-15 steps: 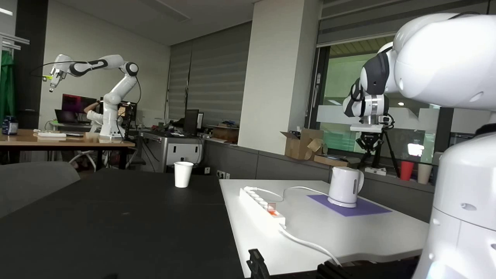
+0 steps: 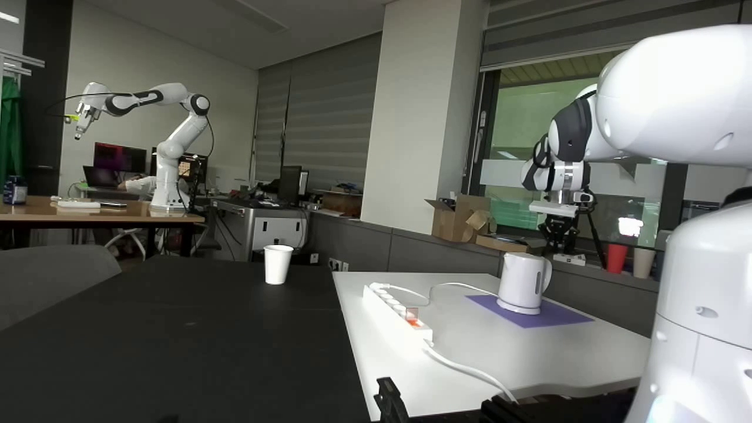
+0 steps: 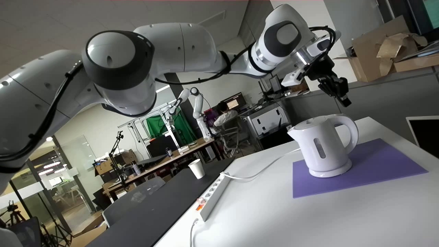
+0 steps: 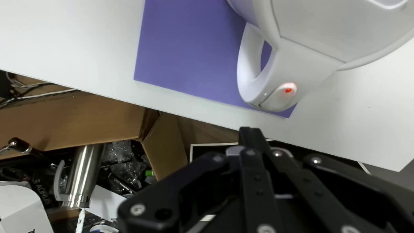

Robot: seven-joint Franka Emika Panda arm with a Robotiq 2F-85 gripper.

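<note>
The white electric kettle (image 3: 321, 144) stands upright on a purple mat (image 3: 362, 173) on the white table. Its handle (image 4: 252, 62) faces my side in the wrist view, and a switch (image 4: 282, 95) with a small red mark sits at the handle's top. My gripper is shut with nothing visible between its fingers. It is apart from the kettle, just off the handle end. In the second exterior view, the gripper (image 3: 344, 101) hangs above and behind the kettle, tilted downward.
A white power strip (image 3: 214, 195) lies along the table's edge, with a white cable (image 3: 259, 171) running toward the kettle. On the black table stands a white cup (image 2: 277, 264). An open cardboard box (image 4: 73, 120) lies beyond the table edge below my gripper.
My gripper has come down slightly and its wrist has turned, on the kettle's handle side. The kettle and the power strip have not moved. A person in the background lowered an arm.
</note>
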